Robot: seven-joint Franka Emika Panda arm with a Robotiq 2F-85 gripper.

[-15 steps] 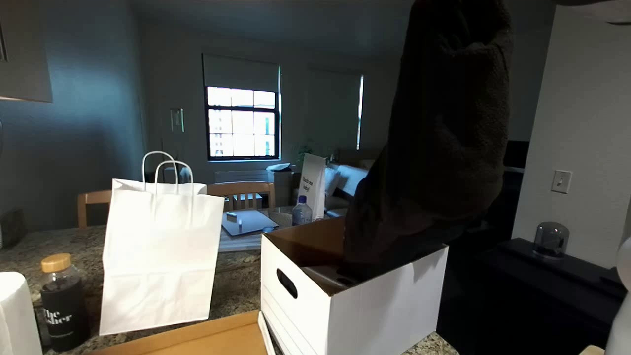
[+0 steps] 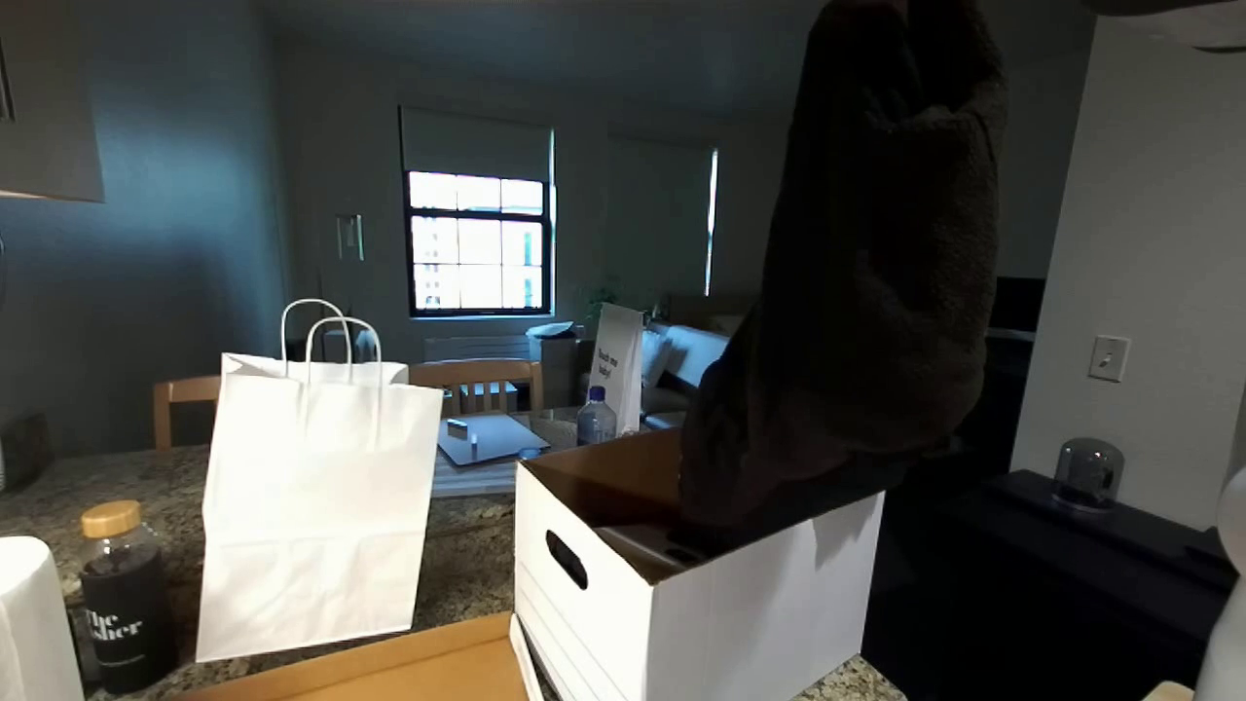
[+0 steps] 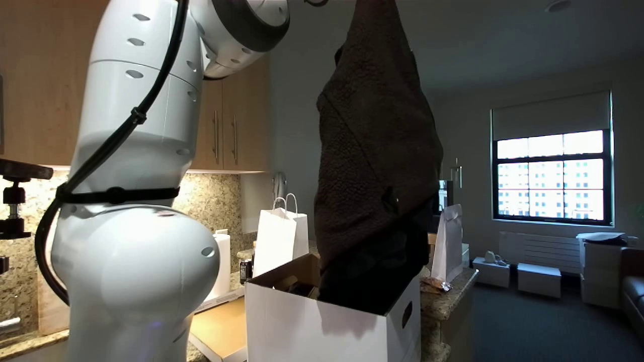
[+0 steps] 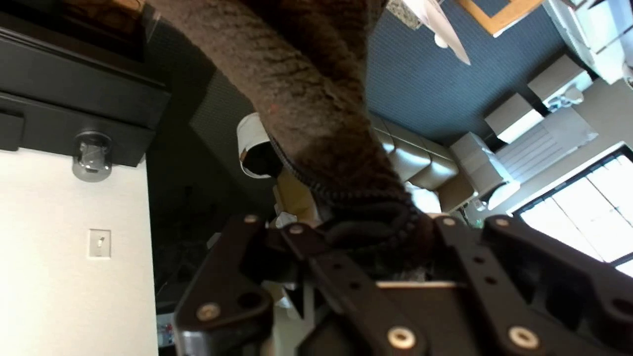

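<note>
A dark brown fleece jacket (image 3: 374, 145) hangs in a long bundle, its lower end inside the open white box (image 3: 314, 329). In exterior view 1 the jacket (image 2: 882, 257) covers much of the box's (image 2: 759, 596) far right part. The wrist view shows my gripper shut on a gathered edge of the jacket (image 4: 314, 101), beside a zipper. Both exterior views leave the gripper out of frame above. How much cloth rests on the box floor is hidden.
Left of the box lies a brown cardboard lid (image 2: 397, 666). A white paper bag (image 2: 321, 514) and a dark bottle (image 2: 123, 596) stand on the granite counter. Behind are a water bottle (image 2: 597, 419) and a smaller white bag (image 2: 619, 368).
The hanging jacket has shifted slightly down in exterior view 1. The box and the things around it have stayed put.
</note>
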